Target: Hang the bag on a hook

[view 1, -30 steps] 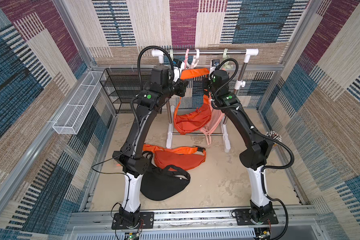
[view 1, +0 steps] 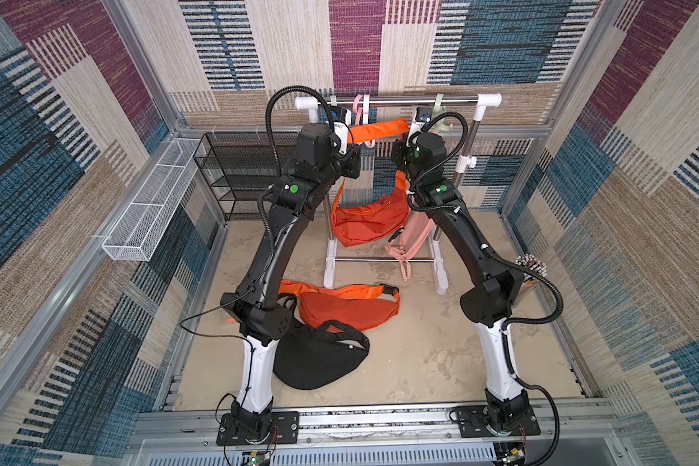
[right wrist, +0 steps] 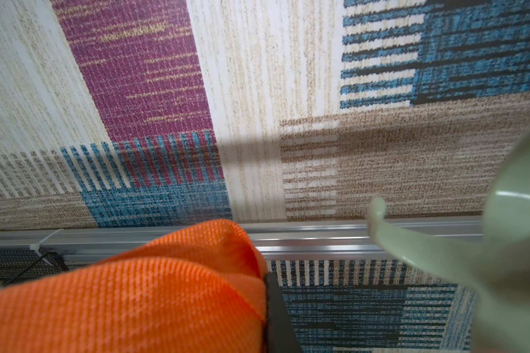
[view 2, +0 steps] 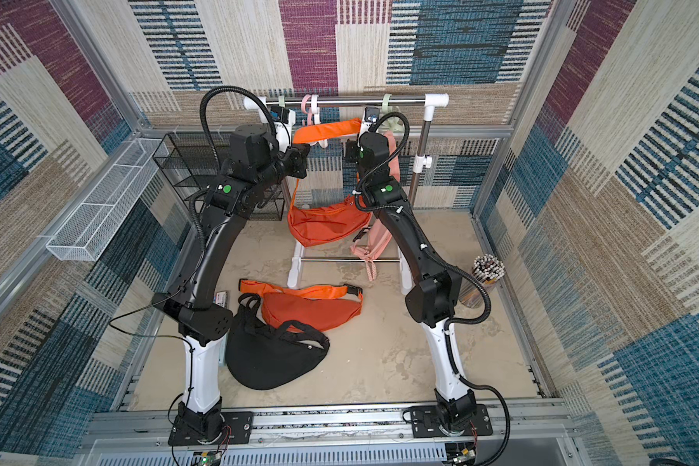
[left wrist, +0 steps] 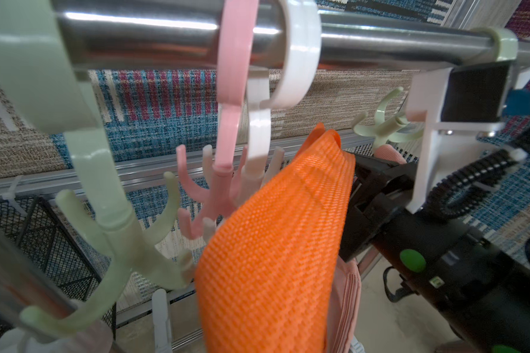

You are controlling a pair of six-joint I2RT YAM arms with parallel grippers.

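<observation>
The orange bag [view 1: 369, 223] hangs in front of the rack, its strap [view 1: 379, 131] stretched between my two grippers just below the rail [view 1: 396, 101]. My left gripper [view 1: 352, 157] is shut on the strap's left end; its fingertips are hidden in the left wrist view. At the other end, my right gripper [view 1: 401, 149] is shut on the strap, a dark finger [right wrist: 279, 317] showing beside the fabric. In the left wrist view, the strap passes in front of the pink hook [left wrist: 220, 191] and the white hook [left wrist: 258, 135]; whether it touches them cannot be told.
Green hooks hang at both sides, one at left [left wrist: 114, 220] and one at right [right wrist: 453, 253]. A pink bag [view 1: 411, 240] hangs low on the rack's right. On the table lie a second orange bag [view 1: 349, 309] and a black bag [view 1: 318, 361]. The table's right half is mostly clear.
The hanging bag has risen slightly, and its strap has tilted up toward the right. The white and pink hooks have shifted left along the rail. Both arms have moved only a little.
</observation>
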